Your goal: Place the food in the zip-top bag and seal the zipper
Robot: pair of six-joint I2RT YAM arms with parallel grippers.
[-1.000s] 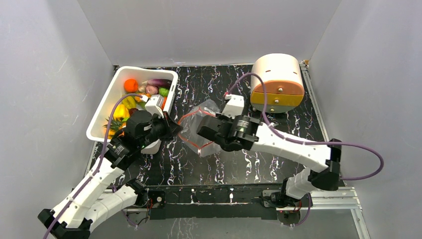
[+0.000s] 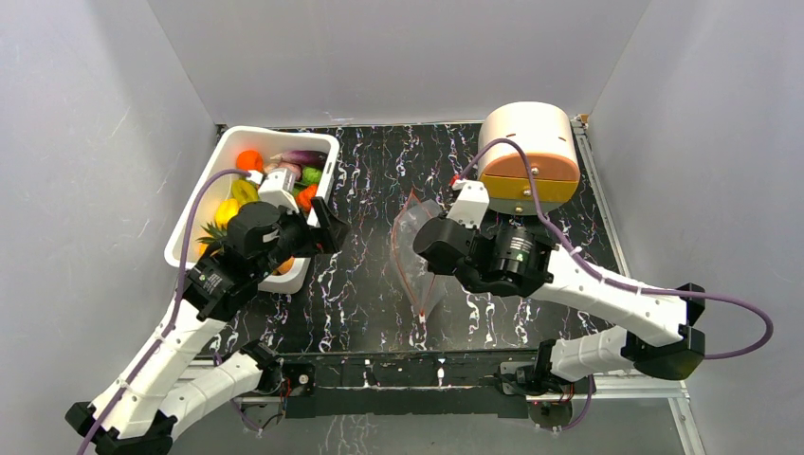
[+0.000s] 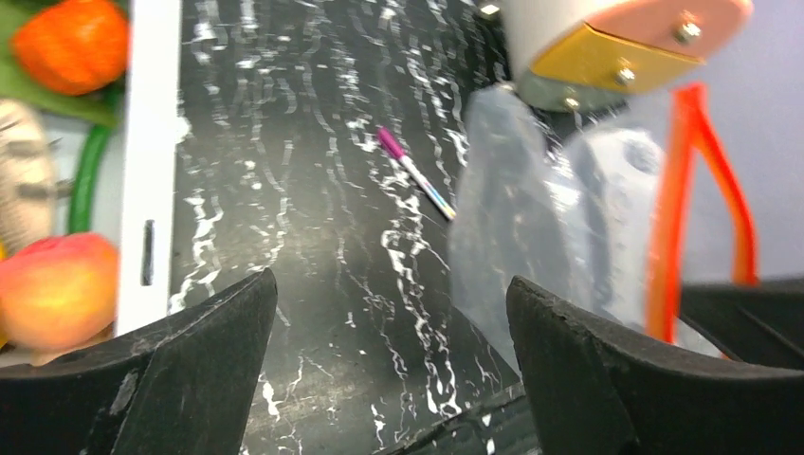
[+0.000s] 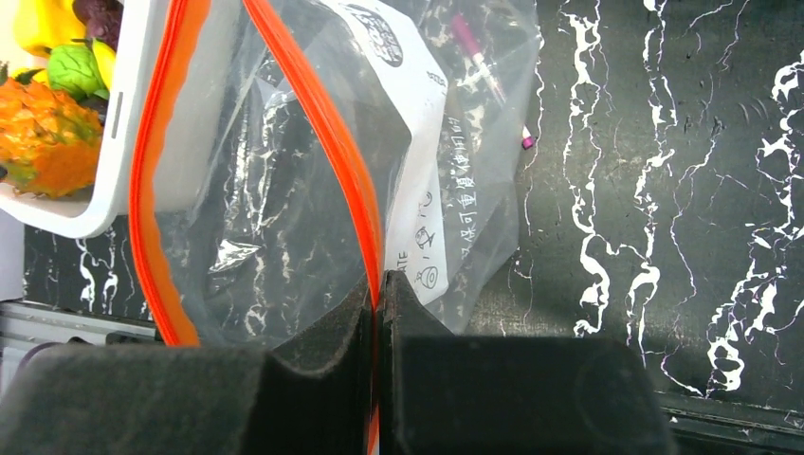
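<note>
A clear zip top bag with an orange-red zipper hangs over the table's middle. My right gripper is shut on one side of its rim, the orange strip running between the fingers. In the right wrist view the bag's mouth gapes, and no food shows inside. My left gripper stands open and empty beside the white bin's right edge, with the bag to its right. Toy food, including an orange dragon fruit and a green vegetable, lies in the white bin at the left.
A marker pen lies on the table behind the bag. At the back right stands a rounded cabinet with drawers. Dark marbled table is bare between bin and bag.
My left gripper has opened and come off the bag's rim. The right gripper has carried the bag to the right, and the mouth looks narrower from above.
</note>
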